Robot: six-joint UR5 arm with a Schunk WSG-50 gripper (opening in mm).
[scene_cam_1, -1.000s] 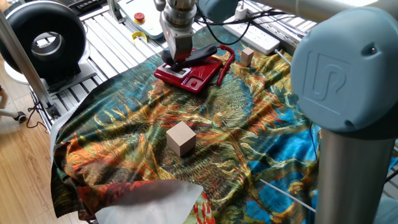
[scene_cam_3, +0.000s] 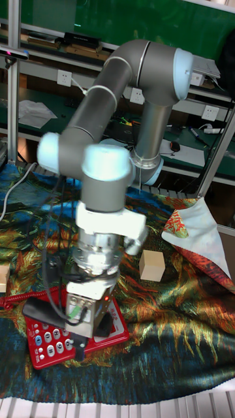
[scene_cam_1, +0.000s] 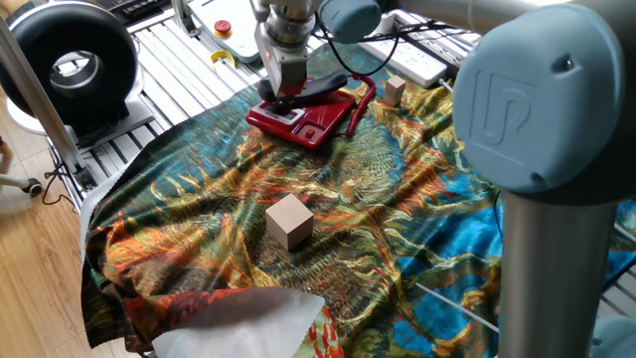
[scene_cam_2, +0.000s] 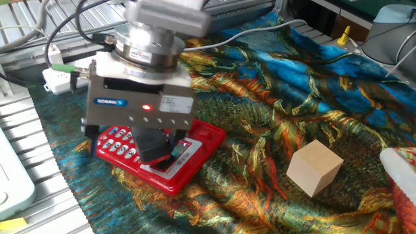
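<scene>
A red desk phone [scene_cam_1: 310, 123] with white keys and a coiled red cord lies on the patterned cloth. Its black handset [scene_cam_2: 151, 145] rests slantwise over the phone base, partly covered by my gripper in every view. Right above the phone is my gripper [scene_cam_2: 133, 151], pointing down. Its two dark fingers [scene_cam_2: 92, 140] stand wide apart, with the handset below and between them in the second exterior view. Whether either finger touches the handset cannot be made out.
A wooden cube [scene_cam_1: 289, 221] sits mid-cloth, and a smaller wooden block [scene_cam_1: 396, 90] stands behind the phone near a white power strip [scene_cam_1: 409, 62]. The cloth's near corner is folded over, showing its white underside [scene_cam_1: 238, 328]. Cloth around the cube is clear.
The arm's large blue-capped joint has shifted slightly left and up, and the gripper slightly left over the phone. Phone, handset and wooden blocks look unmoved.
</scene>
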